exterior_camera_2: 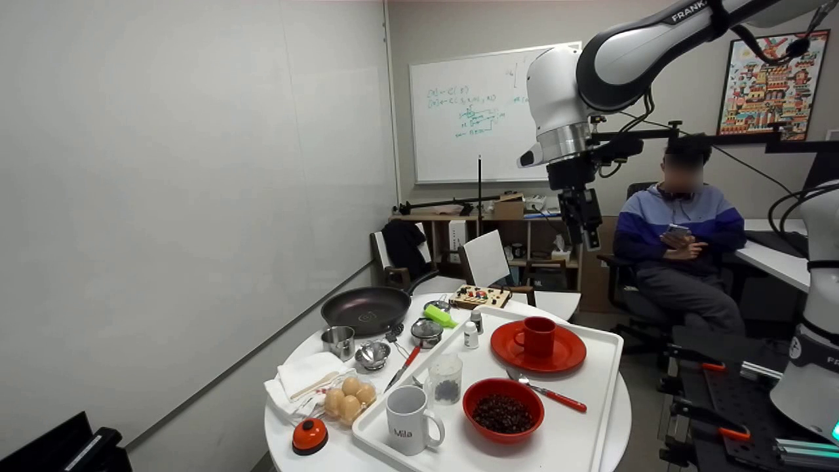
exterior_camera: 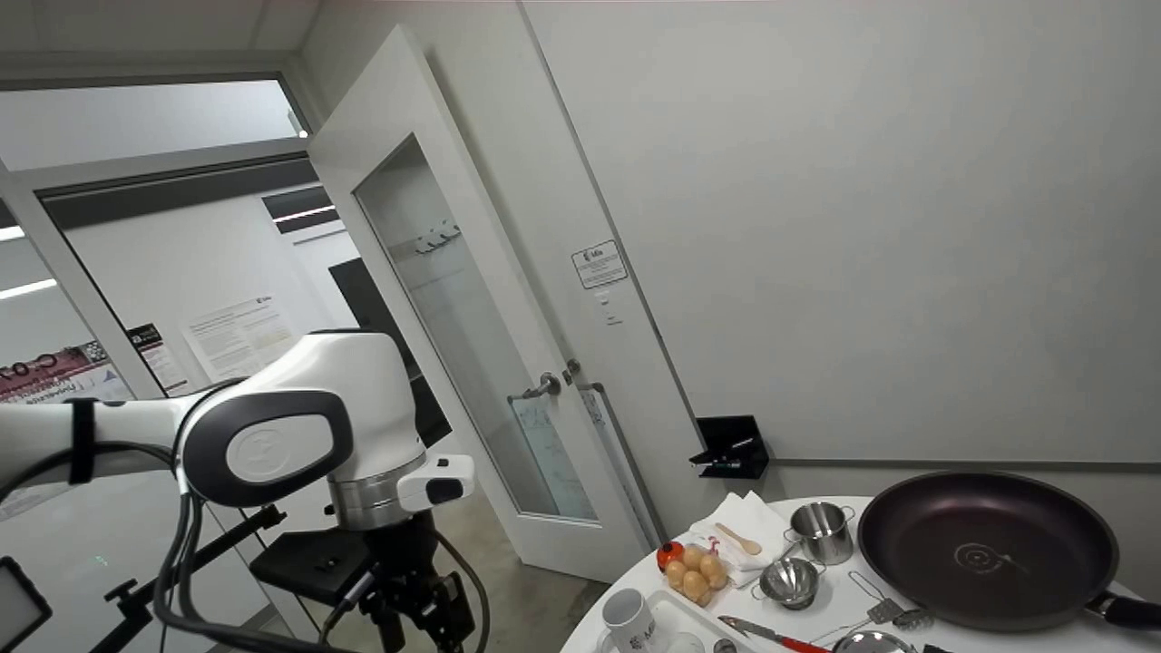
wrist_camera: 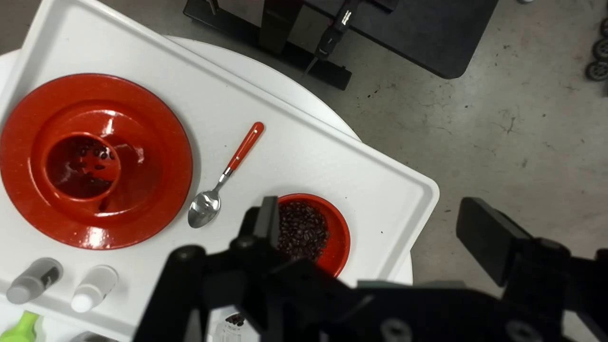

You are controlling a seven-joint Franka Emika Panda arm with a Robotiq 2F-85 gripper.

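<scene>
My gripper stands open high above the tray, its fingers wide apart and nothing held between them. In the wrist view a red bowl (wrist_camera: 337, 239) of dark beans lies below, partly hidden by one finger. A spoon (wrist_camera: 242, 149) with a red handle rests on the white tray (wrist_camera: 365, 188). Beside it is a red plate (wrist_camera: 165, 188) carrying a red cup (wrist_camera: 111, 149), with a few beans visible inside. Exterior view 2 shows the gripper (exterior_camera_2: 584, 244) well above the table, clear of everything on it.
A white mug (exterior_camera_2: 405, 421), a glass (exterior_camera_2: 446, 377) and small bottles share the tray. Around it sit eggs (exterior_camera_2: 350, 400), an orange timer (exterior_camera_2: 310, 435), metal pots and a large pan (exterior_camera_2: 366, 308). Someone sits (exterior_camera_2: 680, 228) behind the arm. Air around the gripper is clear.
</scene>
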